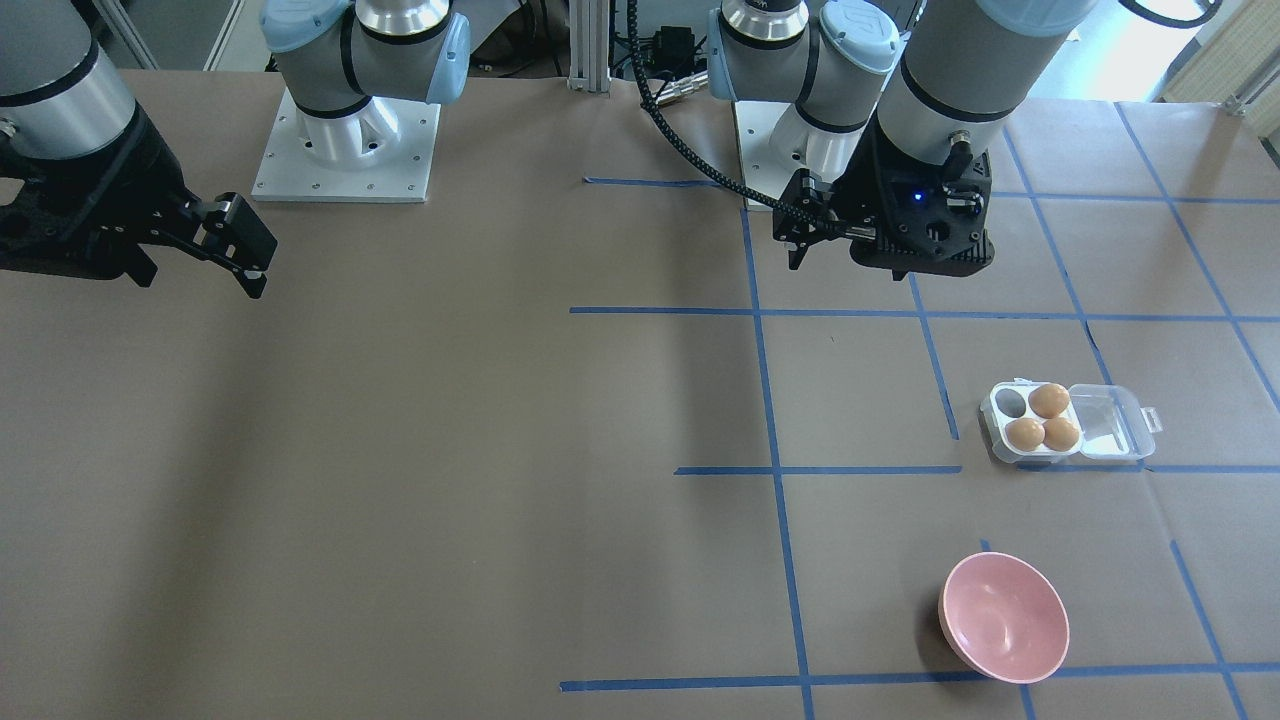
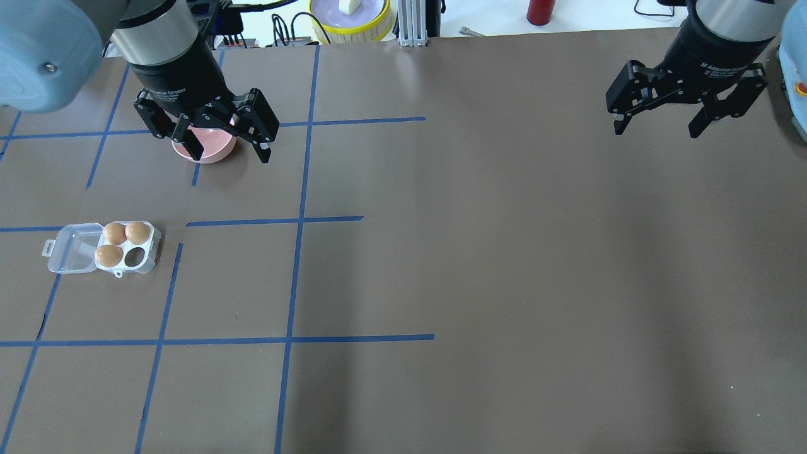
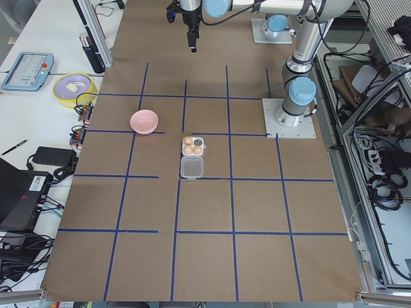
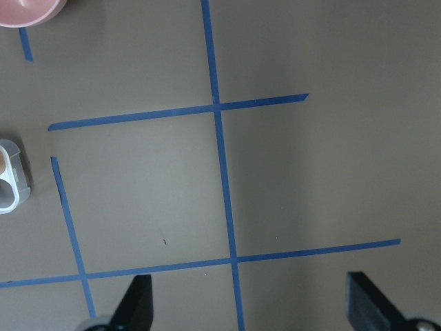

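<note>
My gripper [image 2: 231, 155] hangs open above the taped grid, its two fingers spread at the bottom of the wrist view with nothing between them. An egg carton [image 1: 1026, 398] with a clear lid lies open on the table, holding brown eggs [image 1: 1050, 401] in three of its four cups, one cup empty. A pink bowl [image 1: 1003, 612] stands apart from it; in the top view it is partly hidden under the gripper. In the wrist view only part of the carton [image 4: 19, 186] and bowl [image 4: 34, 10] show at the left.
A second arm's gripper [image 2: 673, 113] hangs at the other side. More arm bases [image 1: 342, 180] stand along the table's edge. The middle of the table [image 2: 514, 265] is bare.
</note>
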